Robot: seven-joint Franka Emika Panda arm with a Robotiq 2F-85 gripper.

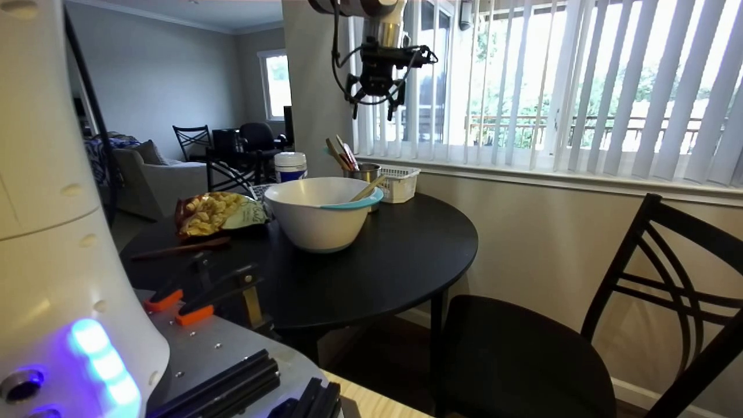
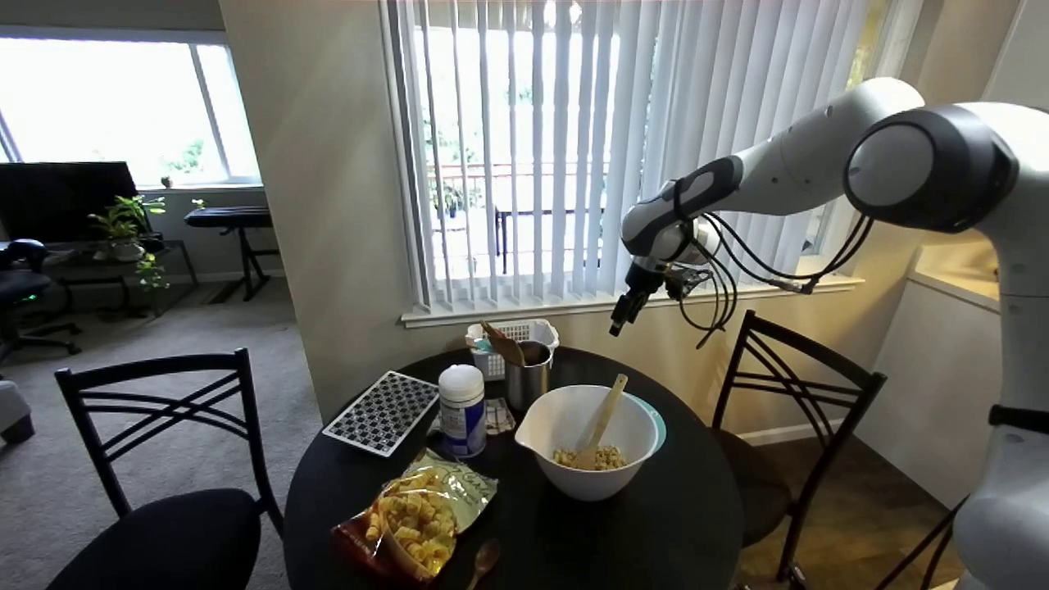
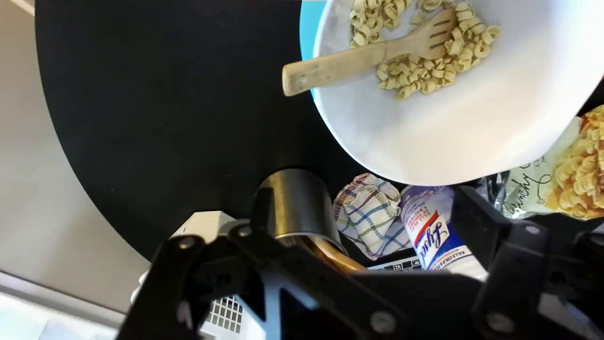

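Observation:
High over the back of the round table, my gripper [image 1: 374,115] hangs open and empty, well above the objects. In the wrist view its dark fingers [image 3: 481,218] stand wide apart, with a metal utensil holder [image 3: 300,201], a checked cloth [image 3: 371,218] and a Lysol wipes canister [image 3: 436,226] showing below between them. A white mixing bowl [image 2: 556,462] with a blue-green rim section holds curly pasta [image 3: 419,76] and a slotted wooden spatula [image 3: 362,61], whose handle leans out over the rim.
An open pasta bag [image 2: 423,521] lies at the table's left, near a wooden spoon [image 2: 486,559]. Behind the utensil holder sits a white basket [image 1: 400,184]; a checkered board [image 2: 381,413] lies beside the canister. Bare tabletop [image 1: 411,244] extends right of the bowl. Window blinds [image 1: 627,90] hang behind.

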